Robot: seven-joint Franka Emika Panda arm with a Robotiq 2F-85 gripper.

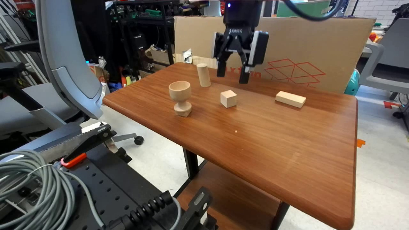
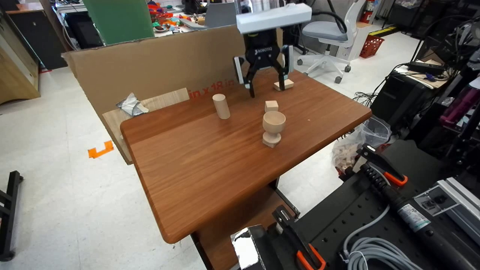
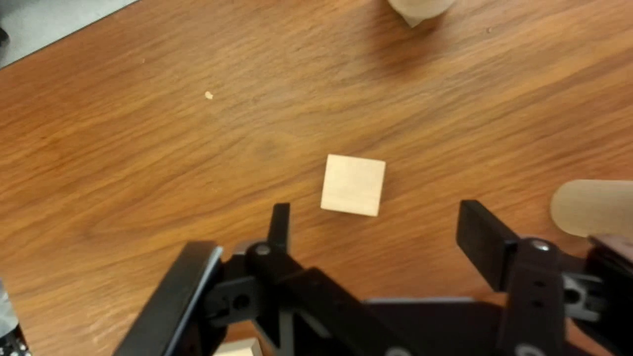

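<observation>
A pale wooden cube (image 1: 228,99) rests on the brown table (image 1: 291,153), below my gripper (image 1: 232,78) in exterior view 1. The fingers stand well apart with only air between them. In the wrist view the cube (image 3: 353,185) shows whole, just past the gap between the fingertips of my gripper. Exterior view 2 shows my gripper (image 2: 266,91) hanging above the tabletop, behind the cube (image 2: 271,106). In front of the cube on that side stands a wooden goblet (image 2: 273,123), upright on a small base.
A leaning wooden cylinder (image 1: 204,75) stands near the table's far edge. Off to the right lies a flat wooden block (image 1: 290,99). Cardboard (image 1: 326,49) walls off the back. The near right part of the tabletop is bare.
</observation>
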